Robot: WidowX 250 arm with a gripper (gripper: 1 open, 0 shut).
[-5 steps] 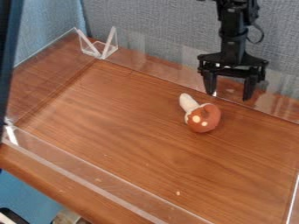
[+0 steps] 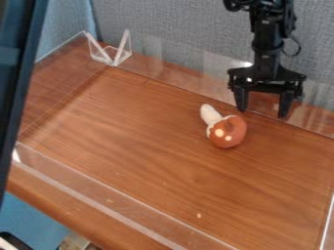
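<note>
A black robot gripper [image 2: 264,95] hangs at the back right of the wooden table, its two fingers apart and open, with nothing seen between them. A toy mushroom [image 2: 228,132] with a red, pale-spotted cap and white stem lies on its side on the wood, in front of and left of the gripper, apart from it.
A clear, angular plastic piece [image 2: 107,54] stands in the back left corner. Clear low walls edge the wooden table [image 2: 144,186]. The middle and front of the table are clear apart from the mushroom.
The gripper has moved slightly to the right and downward in the view. The mushroom has not moved.
</note>
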